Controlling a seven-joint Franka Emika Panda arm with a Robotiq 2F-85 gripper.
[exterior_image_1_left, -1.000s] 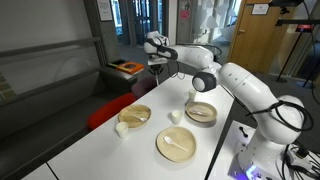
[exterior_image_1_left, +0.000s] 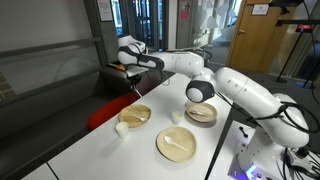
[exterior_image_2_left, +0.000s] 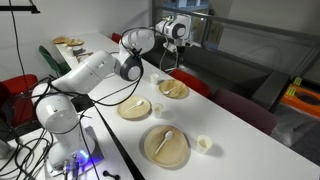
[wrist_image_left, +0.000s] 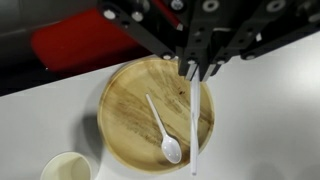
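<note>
My gripper is shut on a slim white plastic utensil (wrist_image_left: 195, 125), probably a knife, which points down from the fingertips. In the wrist view it overlaps the right side of a round wooden plate (wrist_image_left: 118, 115) with a white spoon (wrist_image_left: 171, 148) lying on it. Exterior view 1 has the gripper (exterior_image_1_left: 131, 73) high beyond that plate (exterior_image_1_left: 141, 122), apart from the table. How far the utensil's tip is above the plate I cannot tell.
A pale cup (wrist_image_left: 67, 167) stands beside the plate. Two more plates (exterior_image_1_left: 163, 153) (exterior_image_1_left: 203, 121) and other cups (exterior_image_1_left: 177, 117) share the white table. A red chair (exterior_image_1_left: 108, 112) borders its edge. Bare table lies at the front left.
In exterior view 1 the gripper has moved left and slightly down, carrying the white utensil, from the far side of the table. The plates and cups have stayed in place.
</note>
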